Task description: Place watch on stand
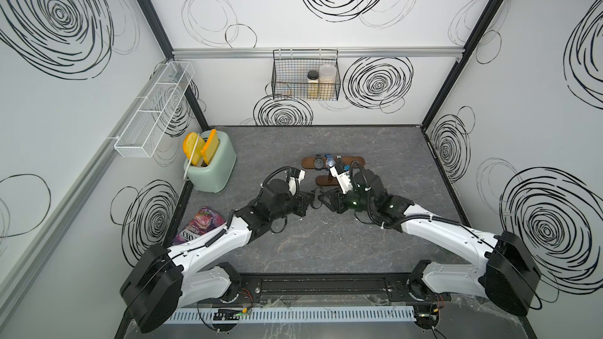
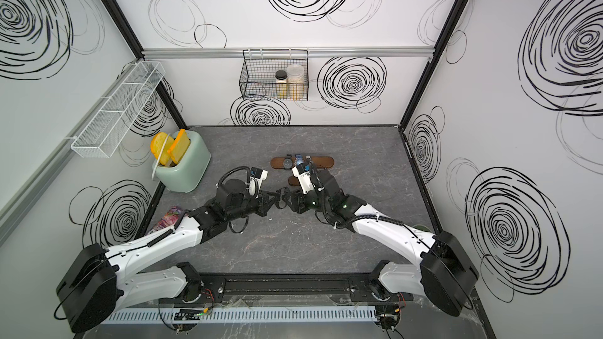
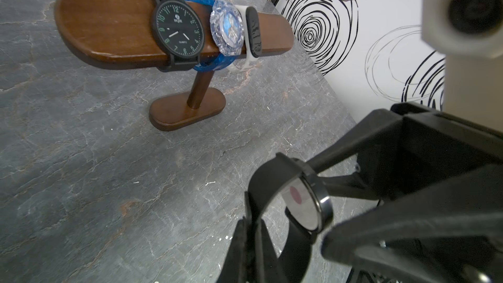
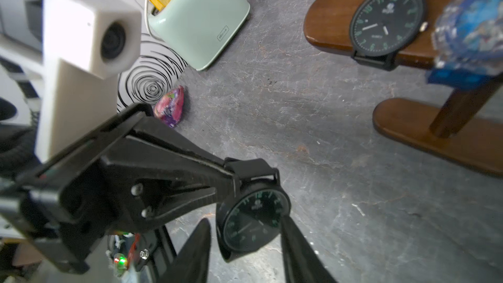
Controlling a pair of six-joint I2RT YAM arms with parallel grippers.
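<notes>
A wooden watch stand (image 3: 102,28) stands at the back centre, holding a black watch (image 3: 177,28), a clear-and-blue watch (image 3: 226,26) and a slim white-strapped one (image 3: 254,31). Another black watch (image 4: 252,217) hangs in the air between the grippers, in front of the stand. My left gripper is shut on its strap. My right gripper is around or just beside the watch, its fingertips apart and blurred in the right wrist view; whether they touch it I cannot tell.
A mint toaster (image 1: 213,172) with yellow toast slices stands at the back left, and a purple bag (image 1: 201,223) lies in front of it. A wire basket (image 1: 306,75) with jars hangs on the back wall. The table (image 1: 402,157) is clear at the back right.
</notes>
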